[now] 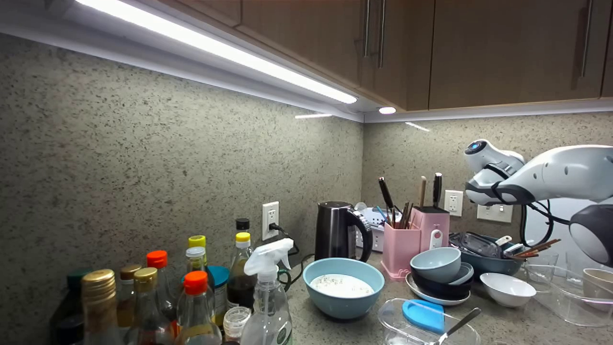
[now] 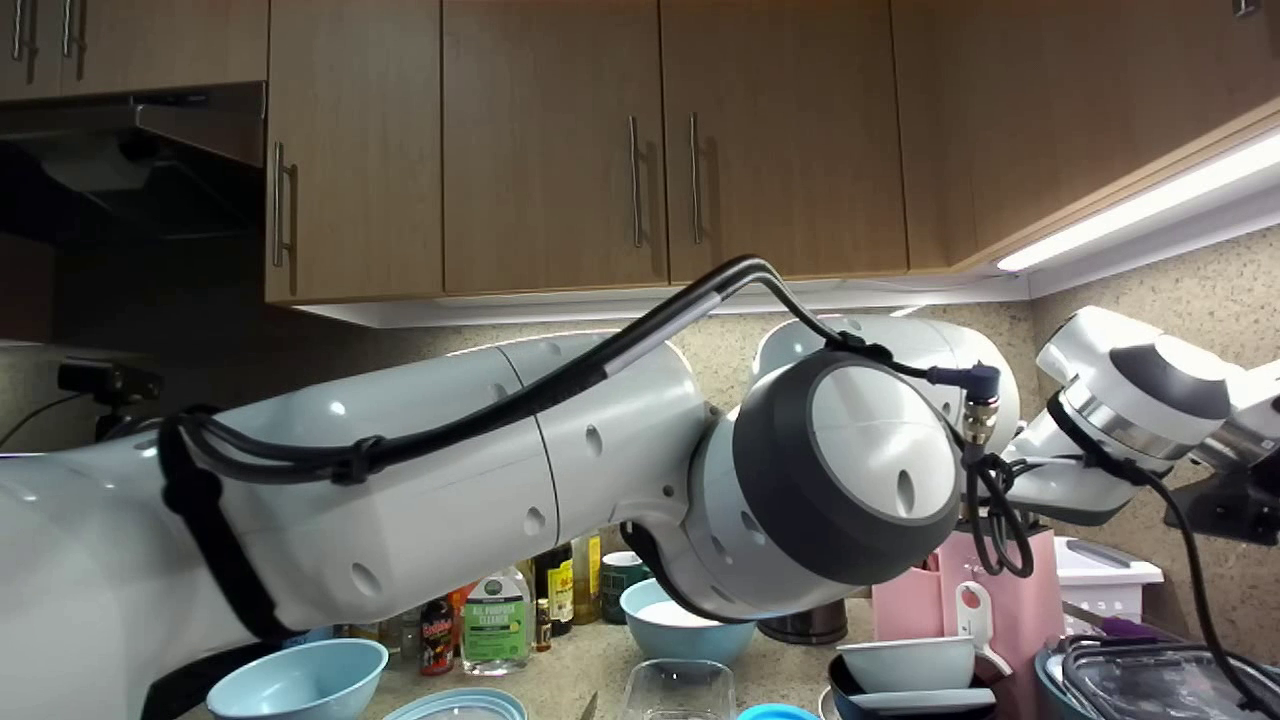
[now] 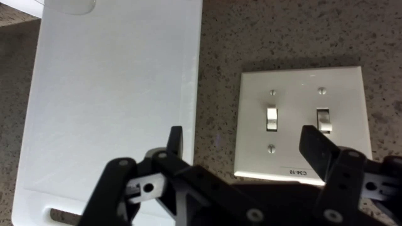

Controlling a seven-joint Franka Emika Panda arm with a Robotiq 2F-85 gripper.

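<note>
A white double light-switch plate (image 3: 256, 109) is fixed to the speckled wall, right of centre in the wrist view. Its left switch (image 3: 272, 119) and right switch (image 3: 324, 121) point different ways. My gripper stands open in front of the plate, with nothing between its fingers. The right finger (image 3: 316, 148) overlaps the plate just below the right switch; whether it touches cannot be told. The left finger (image 3: 175, 141) lies over the edge of a white board (image 3: 113, 94). In exterior view 1 the same plate (image 1: 485, 213) shows partly behind the arm.
Below the arm are a bowl of dishes (image 1: 488, 263), stacked bowls (image 1: 437, 263) and a pink knife block (image 1: 432, 227). A kettle (image 1: 332, 233) and a blue bowl (image 1: 345, 310) stand further left. Cabinets (image 1: 517, 51) hang overhead.
</note>
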